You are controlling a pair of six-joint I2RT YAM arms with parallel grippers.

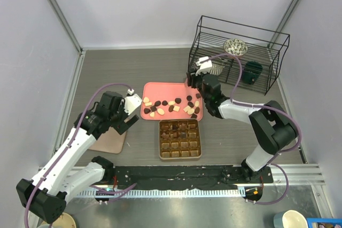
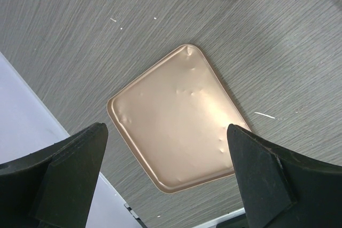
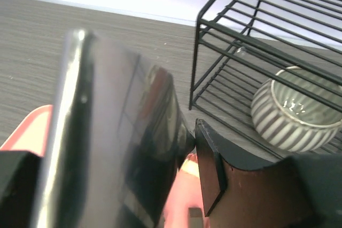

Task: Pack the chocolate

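Observation:
Dark and cream chocolates [image 1: 161,111] lie scattered on the pink tray [image 1: 155,89]. In front of it is the gold compartment box [image 1: 180,155], with a few dark pieces in its rear cells. Its flat gold lid [image 2: 171,121] lies on the table under my left gripper [image 1: 131,115], which is open and empty. Over the tray's back right corner, my right gripper [image 1: 192,79] is closed around a shiny metal tool [image 3: 117,132], perhaps tongs. The tool fills much of the right wrist view and hides its own tip. Beside it shows one finger [image 3: 211,169].
A black wire rack [image 1: 246,41] stands at the back right, close to my right gripper, with a ribbed mug [image 3: 296,113] and a dark green cup [image 1: 250,72] in it. Bare table lies behind the tray and right of the box.

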